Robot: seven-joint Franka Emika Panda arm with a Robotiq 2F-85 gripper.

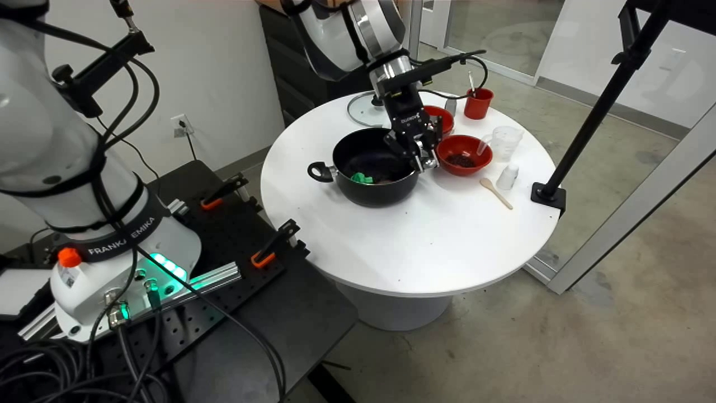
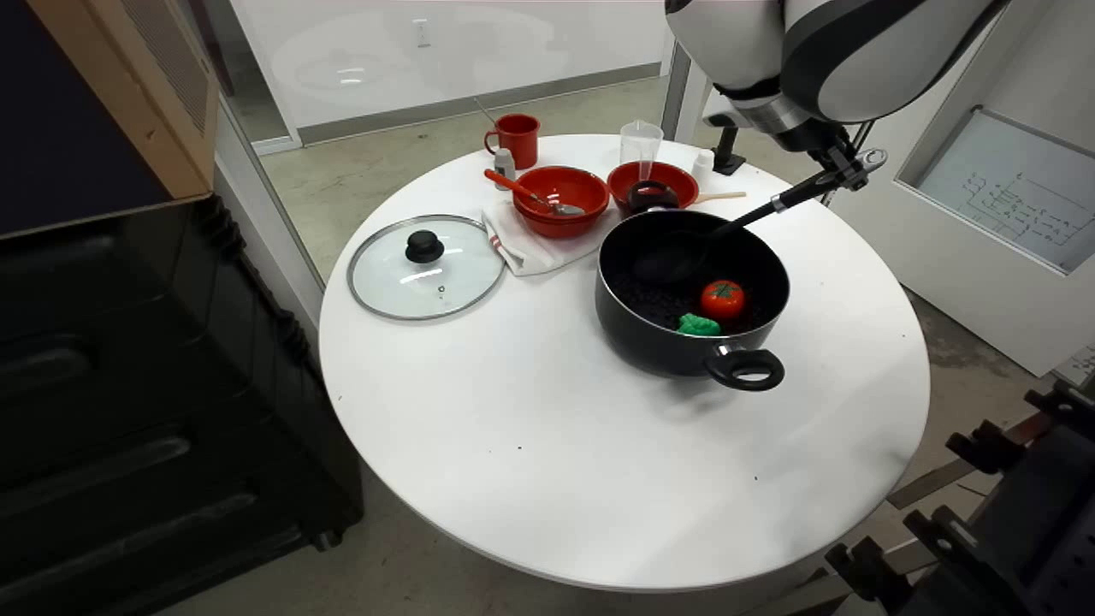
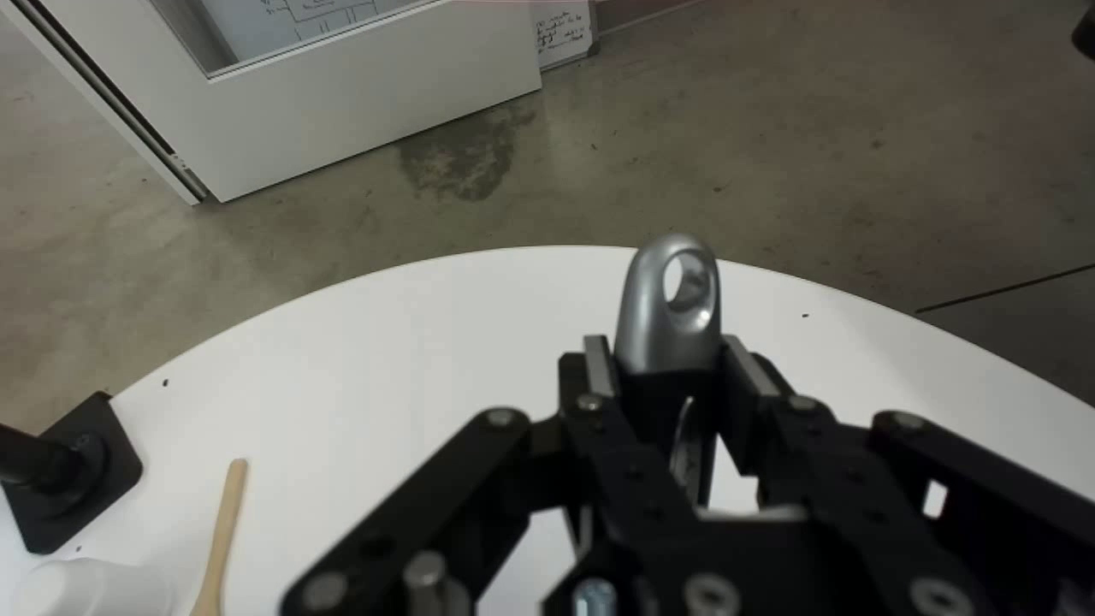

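Note:
My gripper is shut on the handle of a black ladle, whose silver looped end point(image 3: 657, 318) sticks up between the fingers in the wrist view. From the gripper the ladle's dark handle point(image 2: 756, 214) slants down into the black pot point(image 2: 657, 349), as exterior view 2 shows. Its bowl is hard to make out against the dark inside. A red tomato point(image 2: 723, 299) and a green piece point(image 2: 699, 325) lie in the pot near its front handle. In exterior view 1 the gripper point(image 1: 425, 160) is over the pot's right rim, and the tomato is mostly hidden there.
Right of the pot stand a red bowl with dark bits point(image 1: 464, 155), a clear pitcher point(image 1: 507, 142), a white bottle point(image 1: 508, 177) and a wooden spoon point(image 1: 497, 193). A glass lid point(image 2: 426, 267) lies left of another red bowl point(image 2: 560, 201). The table's front is clear.

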